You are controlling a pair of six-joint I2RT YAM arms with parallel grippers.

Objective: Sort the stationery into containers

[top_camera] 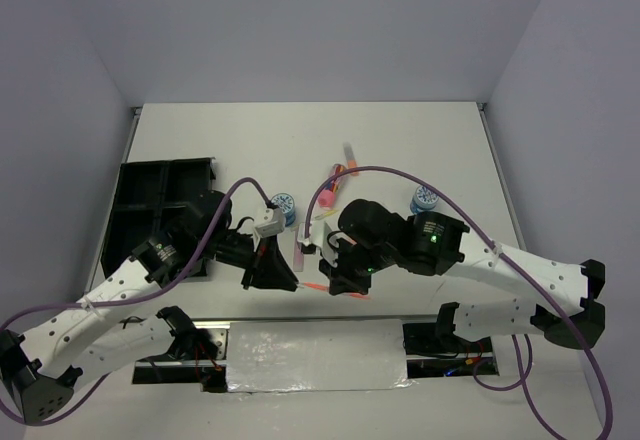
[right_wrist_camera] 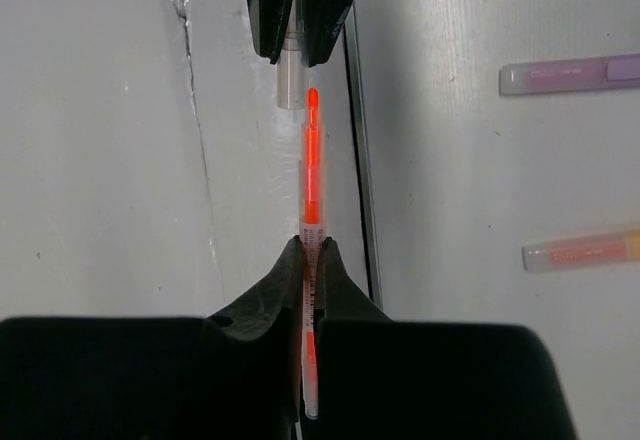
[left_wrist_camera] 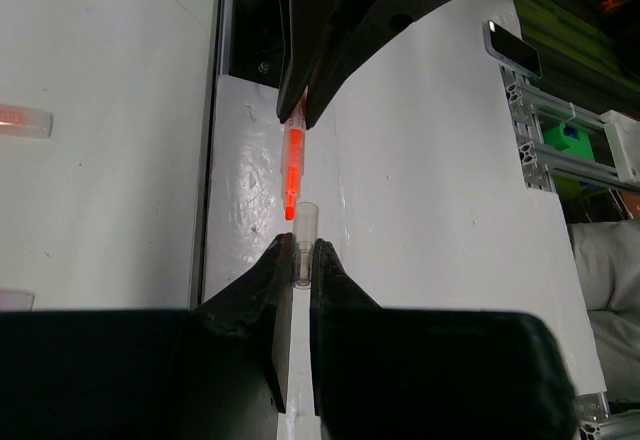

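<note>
A clear cap is pinched in my left gripper, its open end facing an orange marker. My right gripper is shut around that marker's clear barrel, and the bare orange tip points at the cap. Tip and cap mouth are close together, slightly offset sideways in both wrist views; the top view is too small to tell whether they touch. Both grippers meet low over the front of the table. A black divided organizer stands at the left, partly behind my left arm.
A pink marker, a red-and-pink item, and an orange marker lie mid-table. Blue-white round containers stand nearby, one left, one right. The back of the table is clear.
</note>
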